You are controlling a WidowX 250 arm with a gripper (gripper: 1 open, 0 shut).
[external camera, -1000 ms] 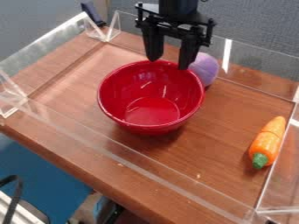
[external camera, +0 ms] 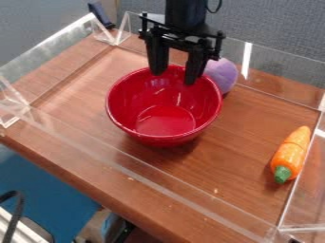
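Observation:
A large red bowl stands empty on the wooden table in the middle of the view. My black gripper hangs over the bowl's back rim with its two fingers apart and nothing seen between them. Behind the bowl on the right lies a purple object, partly hidden. An orange toy carrot with a green top lies at the right.
Clear plastic walls edge the table on several sides. The wood is free left of the bowl and between the bowl and the carrot.
My gripper has shifted a little to the left and slightly down over the bowl. The bowl, purple object and carrot look unmoved.

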